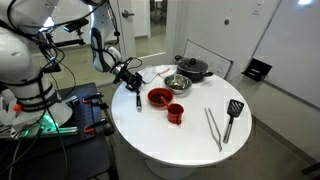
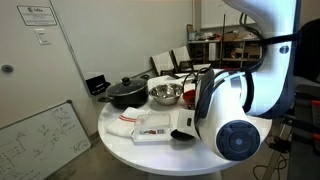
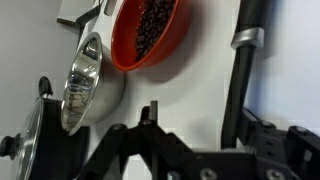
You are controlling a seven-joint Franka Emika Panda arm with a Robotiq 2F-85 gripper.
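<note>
In the wrist view, my gripper is part open at the bottom edge, with white tabletop showing between its fingers. A black handle (image 3: 243, 85) with a silver band runs down to the right finger and lies close against it; whether they touch is unclear. In exterior view 1 the gripper (image 1: 133, 84) is low over the table's left side, by the dark slim utensil (image 1: 139, 102). The red bowl (image 1: 160, 97) is just to the right; brown beans (image 3: 153, 27) fill it in the wrist view. My arm hides most of the gripper in exterior view 2.
A metal bowl (image 1: 177, 83) and a lidded black pot (image 1: 193, 67) stand behind the red bowl. A red cup (image 1: 175, 114), tongs (image 1: 213, 128) and a black spatula (image 1: 233, 117) are farther right. A clear container (image 2: 153, 128) and white cloth (image 2: 127, 121) lie near the arm. The table's front is free.
</note>
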